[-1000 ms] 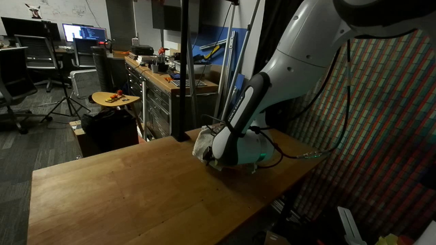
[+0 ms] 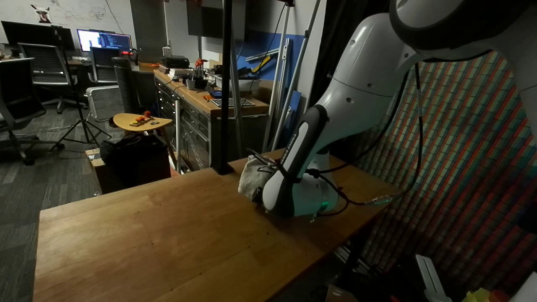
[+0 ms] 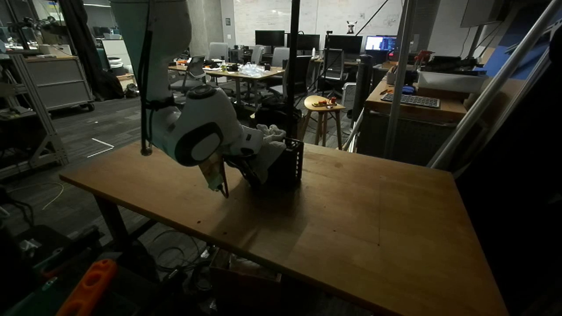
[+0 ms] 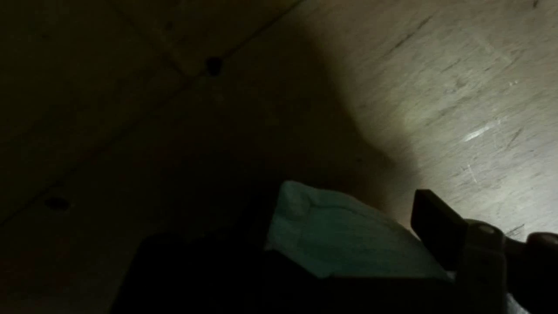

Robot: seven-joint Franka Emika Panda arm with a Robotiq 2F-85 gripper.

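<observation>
A pale cloth shows as a bunched heap behind the arm's wrist in exterior view 1. From the other side, light cloth drapes over a black slotted basket on the table. In the wrist view, a greenish-looking cloth edge lies by my gripper, low and close to the tabletop. One dark finger stands at the cloth's right; the other side is lost in shadow. Whether the fingers grip the cloth cannot be made out.
The wooden table is bare across its wide near part. A black upright post rises at its far edge, close to the cloth. Cables hang along the arm.
My arm's wrist has come down a little toward the table. A bit of cloth that showed beneath it is now out of sight; the heap behind has hardly shifted.
</observation>
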